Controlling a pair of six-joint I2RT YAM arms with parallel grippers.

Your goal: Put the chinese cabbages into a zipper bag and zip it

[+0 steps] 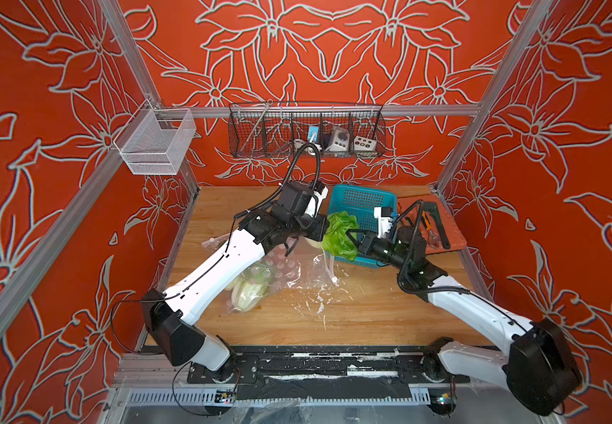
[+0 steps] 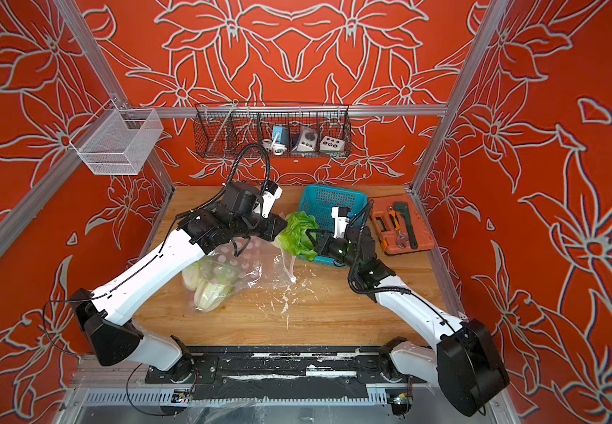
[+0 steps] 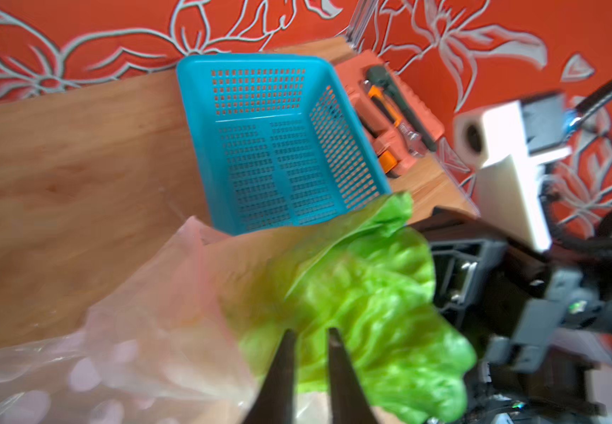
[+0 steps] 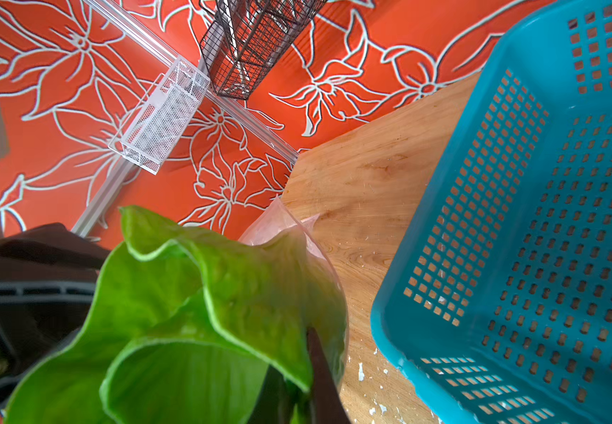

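Note:
A leafy green chinese cabbage [image 1: 337,236] is held up between my two arms, its base end inside the mouth of the clear zipper bag [image 3: 157,325]. My right gripper is shut on the cabbage's leaves at the leafy end. Over the cabbage and bag mouth, my left gripper has its fingers a small gap apart; green leaf shows behind the gap. The bag spreads leftward on the table, partly under the left arm. Inside it lie pale cabbages [image 2: 212,286] at the front left. The zip is hard to make out.
Behind the held cabbage stands an empty teal basket [image 3: 263,169]. An orange tool case [image 2: 408,226] with tools lies to its right. White flakes [image 1: 320,300] dot the table in front of the bag. The table's front right is clear.

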